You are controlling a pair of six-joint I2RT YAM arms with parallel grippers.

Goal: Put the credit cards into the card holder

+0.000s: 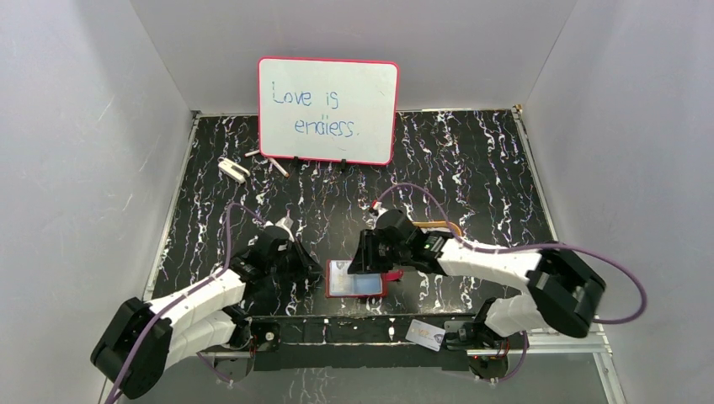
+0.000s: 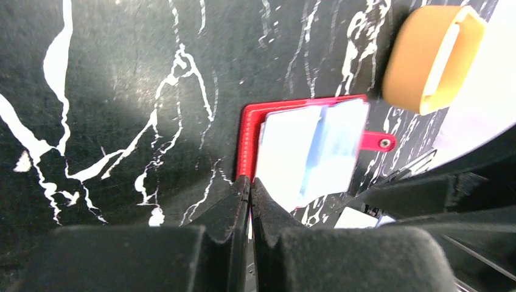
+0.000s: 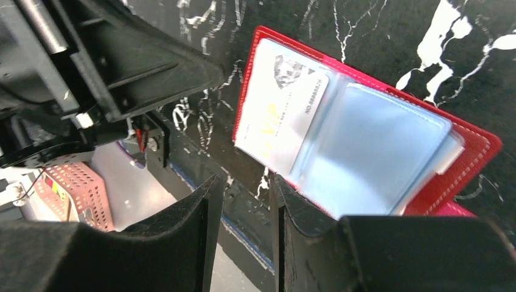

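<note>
The open red card holder (image 1: 328, 286) lies near the table's front edge; in the right wrist view a white card marked VIP (image 3: 274, 121) sits in its clear sleeve, beside a pale blue sleeve (image 3: 371, 152). My left gripper is shut, nothing visible between its fingers, just left of the holder. My right gripper stands open over the holder, nothing between its fingers. Another card (image 1: 425, 334) lies beyond the table's front edge.
An orange container (image 2: 414, 67) is behind the holder, partly hidden by my right arm. A whiteboard (image 1: 328, 109) stands at the back with markers and an eraser (image 1: 234, 170) beside it. The back right is clear.
</note>
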